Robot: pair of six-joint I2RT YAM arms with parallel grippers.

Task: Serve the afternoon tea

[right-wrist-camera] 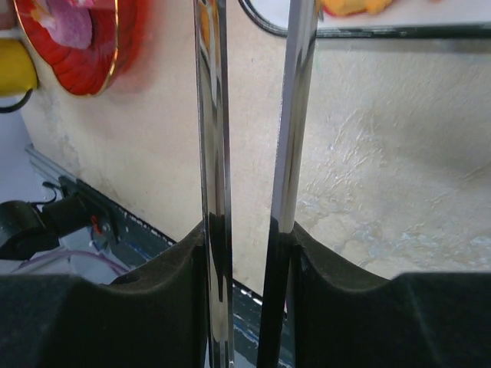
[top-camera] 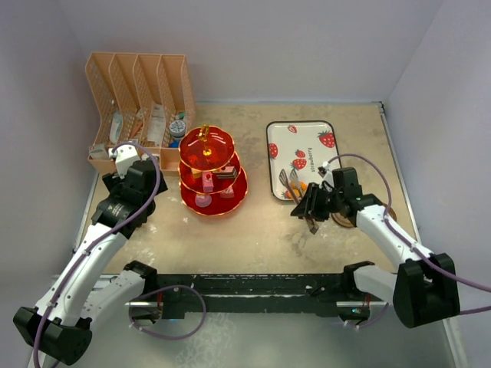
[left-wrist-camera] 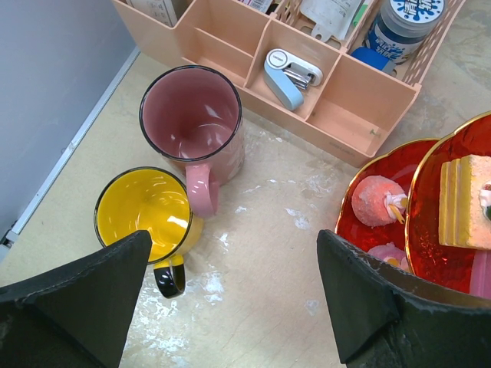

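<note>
A red three-tier stand (top-camera: 215,203) holds pink and layered cakes (left-wrist-camera: 464,203). My left gripper is open above the table, with a pink mug (left-wrist-camera: 184,115) and a yellow mug (left-wrist-camera: 134,207) beyond its fingers. At the right, my right gripper holds metal tongs (right-wrist-camera: 288,153) upright in view, their arms a little apart, their ends over the strawberry-print tray (top-camera: 303,130). In the tray's lower part lie orange pieces (right-wrist-camera: 353,6), partly hidden by the tongs.
A peach organizer (top-camera: 115,77) with stationery and a jar stands at back left. A round brown item (top-camera: 345,222) is partly hidden behind the right arm. The front middle of the table is clear.
</note>
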